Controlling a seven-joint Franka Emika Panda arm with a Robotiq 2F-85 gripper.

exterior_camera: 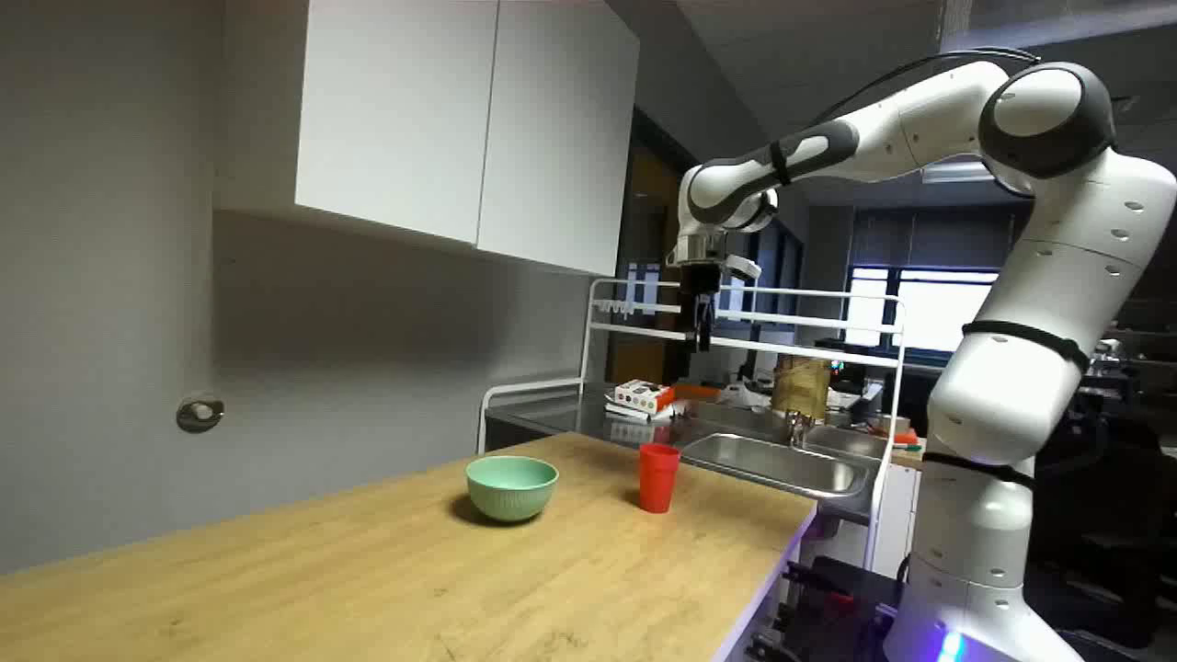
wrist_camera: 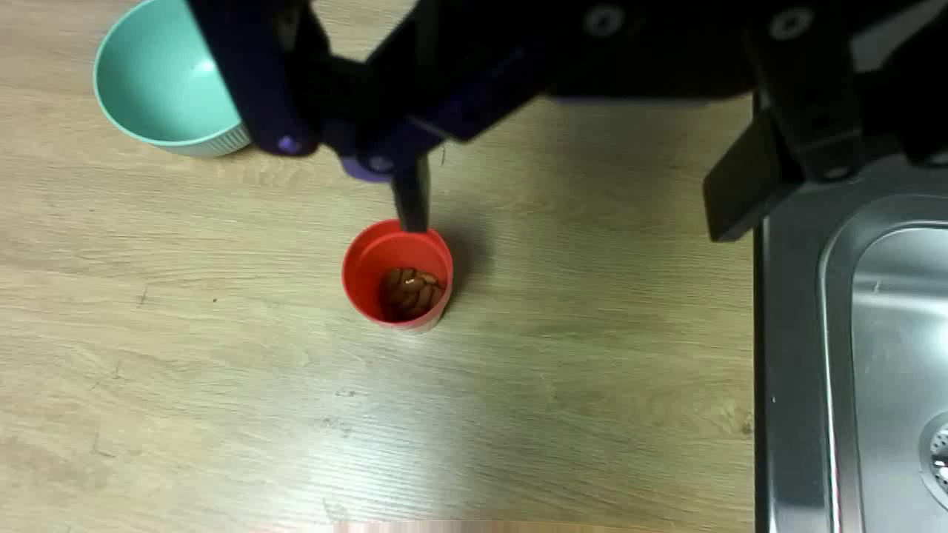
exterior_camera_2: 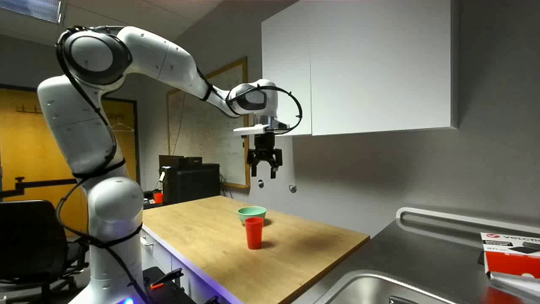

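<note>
A red cup (exterior_camera: 658, 479) stands upright on the wooden counter (exterior_camera: 364, 574). Several brown, almond-like pieces (wrist_camera: 411, 293) lie in the bottom of the cup (wrist_camera: 362, 266), as the wrist view shows. A mint-green bowl (exterior_camera: 512, 489) rests beside the cup, apart from it; the part of its inside that shows in the wrist view is empty. High above the counter, clear of both, hangs my gripper (exterior_camera_2: 263, 175), pointing down. Its fingers (wrist_camera: 752, 182) are spread wide with nothing between them, so it is open.
A metal sink (exterior_camera: 778, 462) adjoins the counter's end, with a white rack (exterior_camera: 811, 348) standing around it. A red and white box (exterior_camera: 643, 396) lies by the wall. White cabinets (exterior_camera_2: 379, 71) overhang the counter near the arm. Much of the counter is bare.
</note>
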